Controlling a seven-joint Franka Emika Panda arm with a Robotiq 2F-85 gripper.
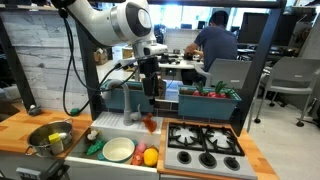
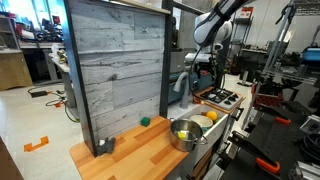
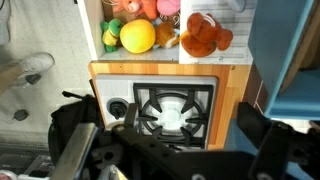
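Note:
High over the counter, my gripper points down and stands open. In the wrist view its dark fingers frame the lower part of the picture, with the stove showing below and nothing held between them. A reddish-brown plush toy lies on a light surface ahead of the gripper. Beside it an orange-yellow fruit sits in a wooden-edged compartment with other colourful items. From the outside, a pale bowl rests in that compartment.
A metal pot stands on the wooden counter at the left. Blue-green bins line the back behind the stove, one with red and green items. A black frame post rises at the back right.

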